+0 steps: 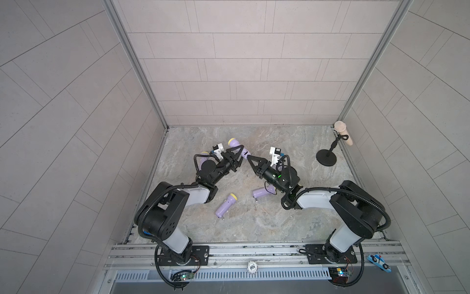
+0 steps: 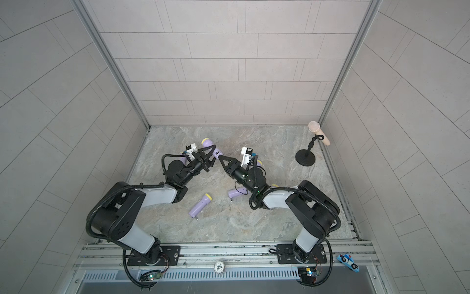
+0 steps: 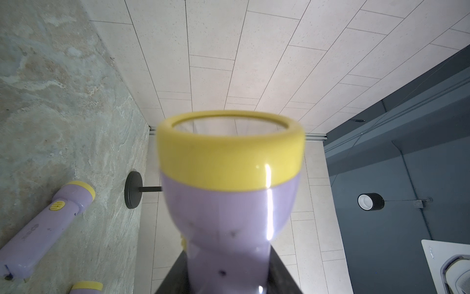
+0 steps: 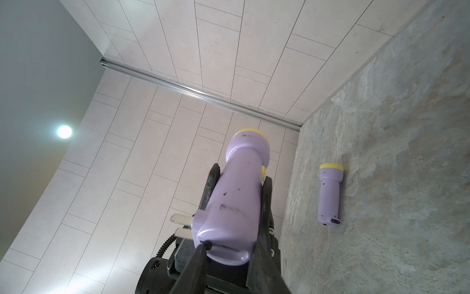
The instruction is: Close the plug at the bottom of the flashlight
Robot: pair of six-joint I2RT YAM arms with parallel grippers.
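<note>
A lilac flashlight [image 1: 233,143] with a yellow head is held raised between my two grippers. My left gripper [image 1: 238,153] is shut around its body; the head [image 3: 230,156] fills the middle of the left wrist view. In the right wrist view, the flashlight's bottom end [image 4: 225,242] faces my right gripper, whose fingertips are at that end with a dark piece near the left one. The right fingertips are close together, but I cannot tell what, if anything, is between them. Whether the plug is flush cannot be told.
More lilac flashlights lie on the stone table, one at the front [image 1: 225,205], another under the right arm [image 1: 262,192]. A black stand [image 1: 326,157] with a pale cylinder is at the back right, by the wall.
</note>
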